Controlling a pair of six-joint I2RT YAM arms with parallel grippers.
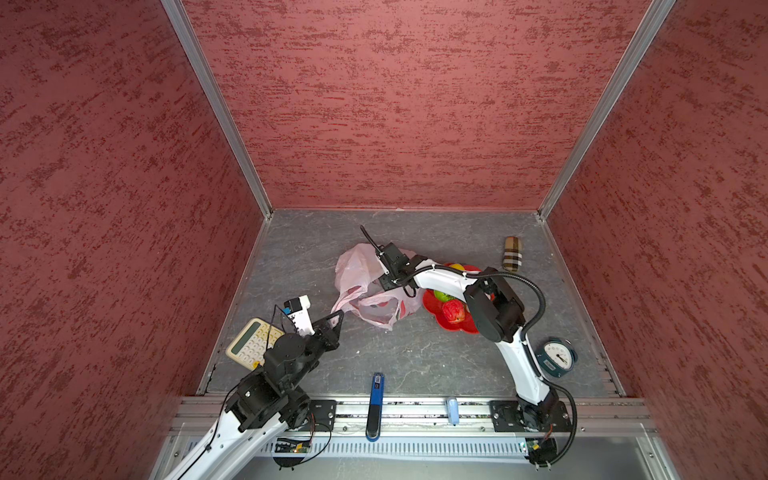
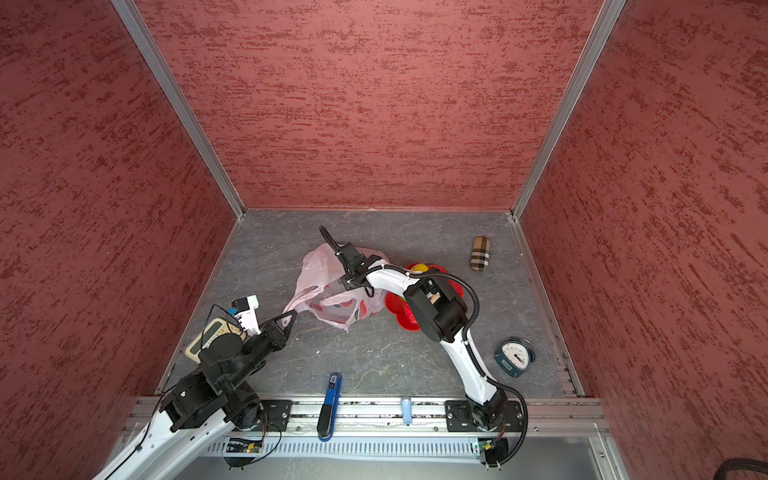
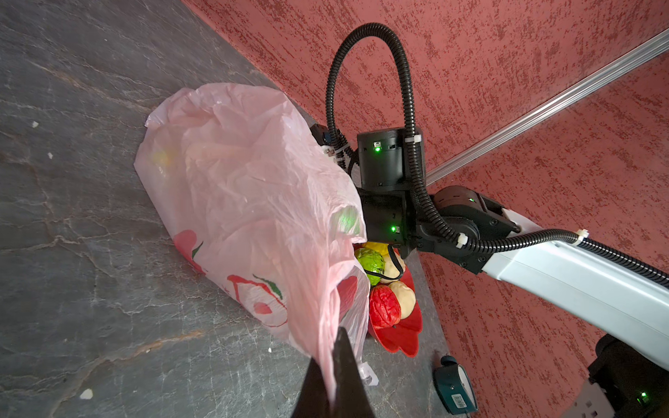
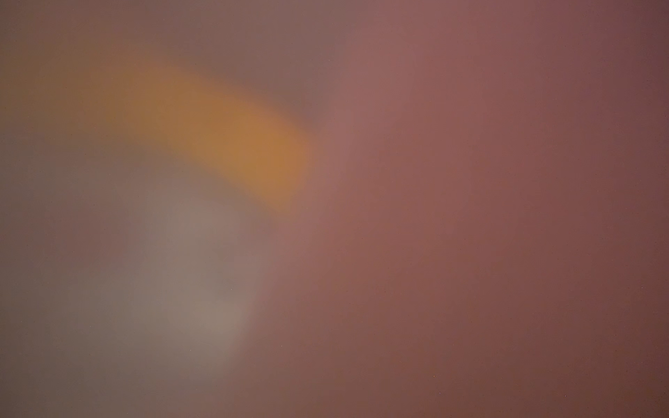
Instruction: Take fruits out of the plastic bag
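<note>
The pink plastic bag (image 1: 356,272) lies crumpled on the grey table, with a yellow shape faintly showing through it in the left wrist view. My left gripper is shut on a twisted edge of the bag (image 3: 251,174). My right gripper reaches into the bag, its fingers hidden; the right wrist view is blurred pink and orange. Beside the bag stands a red flower-shaped bowl (image 1: 468,324) holding several fruits, including a red one (image 1: 453,312), a green one (image 3: 370,261) and a yellow one (image 2: 420,267).
A calculator (image 1: 252,342) lies front left, a blue tool (image 1: 376,404) at the front edge, a plaid roll (image 1: 512,253) back right and a scale (image 1: 557,357) front right. The back left table is clear.
</note>
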